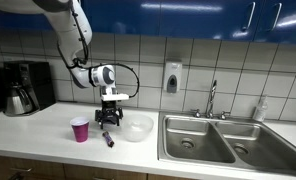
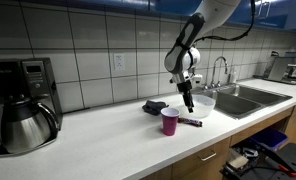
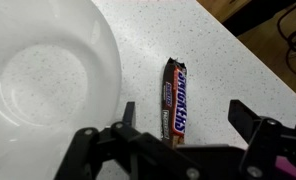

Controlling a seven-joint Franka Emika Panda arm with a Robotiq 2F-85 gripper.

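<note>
A dark brown Snickers bar (image 3: pixel 174 100) lies on the white counter in the wrist view, between a translucent white bowl (image 3: pixel 43 85) and a magenta cup, part of which shows at the lower right. My gripper is open above the counter, one finger on each side of the bar, with nothing held. The fingers (image 3: pixel 250 128) and the bar's lower end overlap in this view, so contact cannot be told. In exterior view 1 the bar (image 1: pixel 108 139) lies in front of the arm, with the magenta cup (image 1: pixel 80 129) to its left and the bowl (image 1: pixel 136 126) to its right.
A dark bundle (image 2: pixel 155 107) lies on the counter behind the cup. To the right of the bowl is a double steel sink (image 1: pixel 200 140) with a faucet. A coffee maker (image 2: pixel 30 105) stands at the far end. Much of the counter before it is clear.
</note>
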